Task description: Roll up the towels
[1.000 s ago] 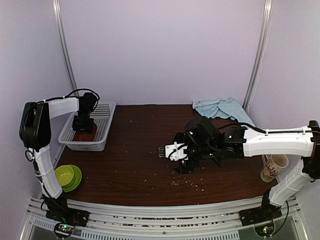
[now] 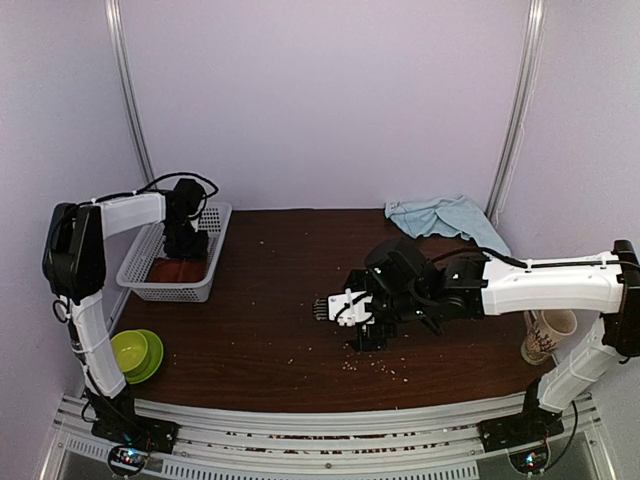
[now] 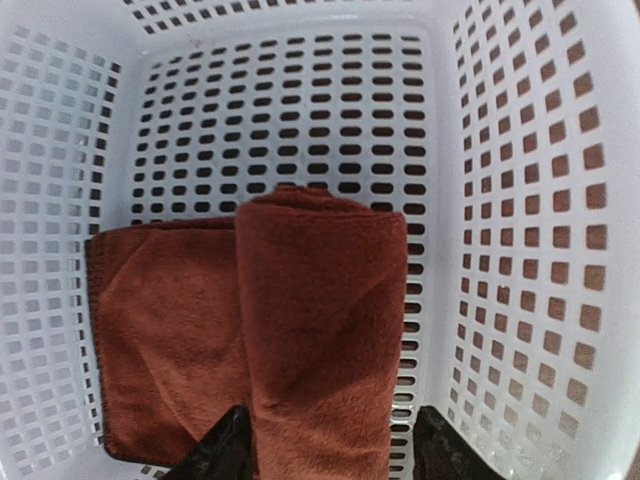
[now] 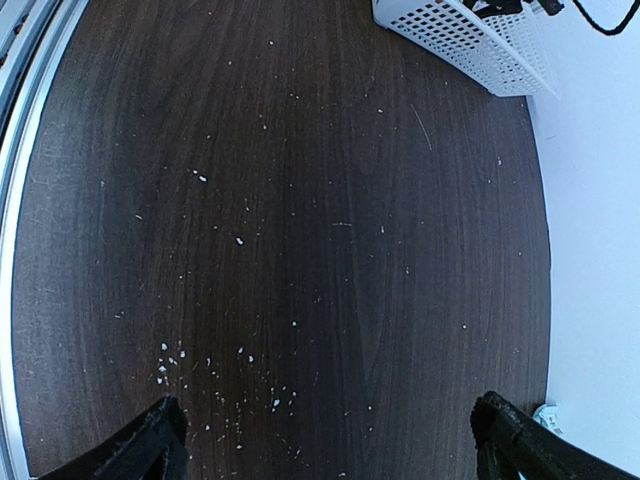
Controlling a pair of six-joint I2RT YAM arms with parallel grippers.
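Dark red towels lie in a white perforated basket [image 2: 160, 290] at the back left. In the left wrist view a folded towel [image 3: 320, 310] lies on top, beside a flatter one [image 3: 160, 330]. My left gripper hangs over the upper towel with its fingers apart, one either side of it. My right gripper is open over the bare wooden table [image 4: 300, 250], nothing between its fingers.
Green bowls [image 2: 130, 350] sit at the front left. A pale blue cloth [image 2: 440, 215] lies at the back right, and a mug [image 2: 548, 333] stands at the right edge. The middle of the table is clear apart from scattered crumbs.
The left arm's wrist has moved a little to the right within the basket. The right arm is essentially still.
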